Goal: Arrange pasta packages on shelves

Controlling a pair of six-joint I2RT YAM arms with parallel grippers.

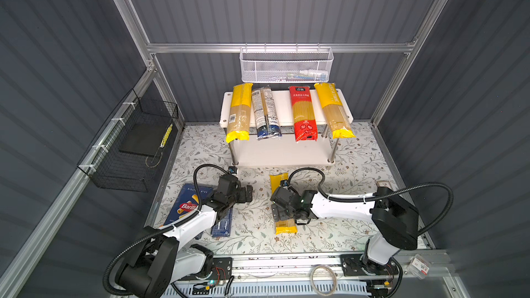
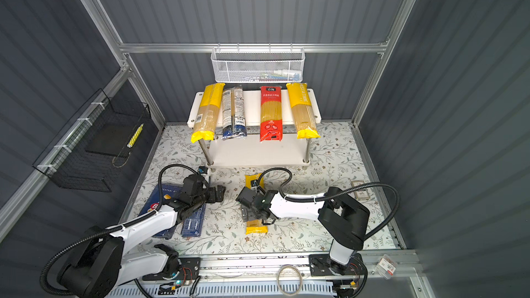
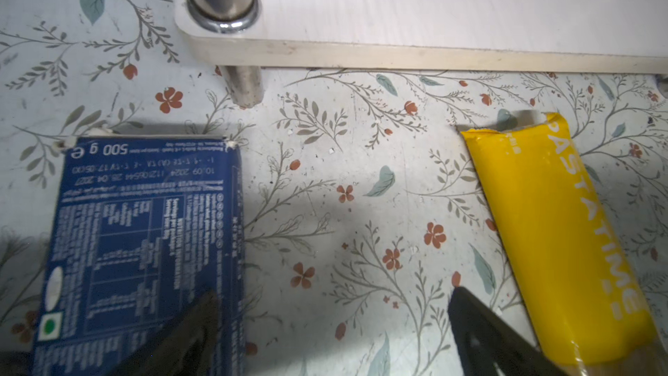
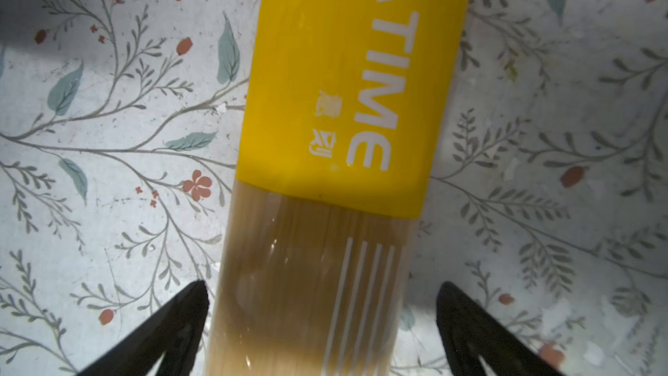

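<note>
A yellow pasta pack (image 4: 334, 132) lies lengthwise on the floral surface, with my right gripper open above it, fingers on either side. My left gripper hangs open between a dark blue pack (image 3: 142, 236) and that yellow pack (image 3: 549, 222). A larger blue Barilla box (image 1: 185, 201) lies at the left. On the upper shelf rest a yellow pack (image 1: 239, 110), a silver-blue pack (image 1: 266, 113), a red pack (image 1: 303, 113) and another yellow pack (image 1: 334, 110).
The lower white shelf (image 1: 281, 151) is bare where visible. A white wire basket (image 1: 286, 63) hangs at the back; a black wire basket (image 1: 110, 165) is on the left wall. The right side of the surface holds a small item at its edge.
</note>
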